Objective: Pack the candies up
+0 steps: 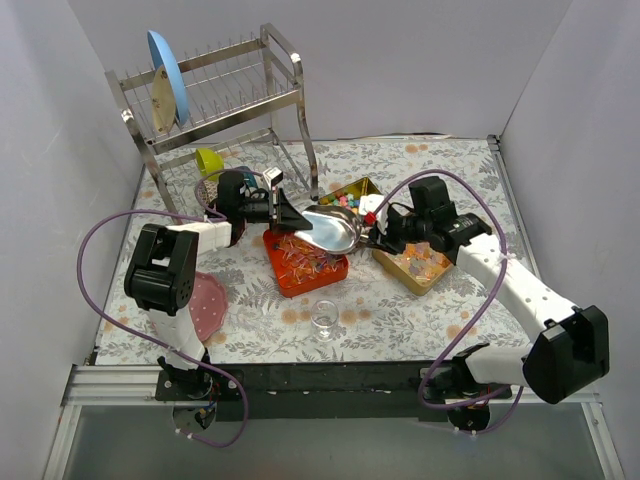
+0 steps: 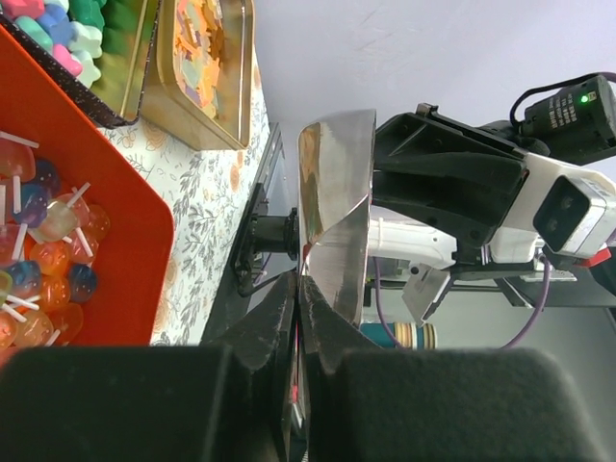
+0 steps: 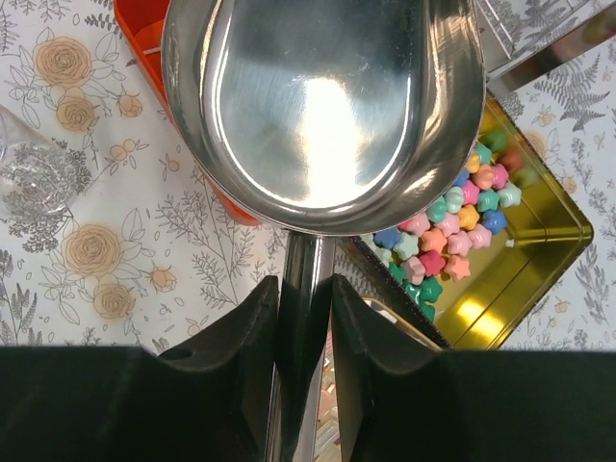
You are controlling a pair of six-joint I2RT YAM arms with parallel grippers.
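A shiny metal scoop (image 1: pixel 334 230) hangs over the red tray (image 1: pixel 300 290) between my two arms. My right gripper is shut on its handle, and the empty bowl points away toward the left arm. My left gripper is shut, its fingertips at the scoop's front edge; whether that thin edge is pinched between them, I cannot tell. Lollipops (image 2: pixel 48 250) lie in the red tray. Colourful star candies (image 3: pixel 462 217) fill part of a gold tin (image 3: pixel 539 279). A second tin (image 2: pixel 183 111) holds orange and yellow candies (image 2: pixel 199 48).
A metal dish rack (image 1: pixel 225 125) with plates stands at the back left. Below it are a yellow cup (image 1: pixel 208 161) and a basket. A clear glass (image 1: pixel 324 318) stands in front of the red tray, and a pink plate (image 1: pixel 207 305) lies at left. The front right of the table is clear.
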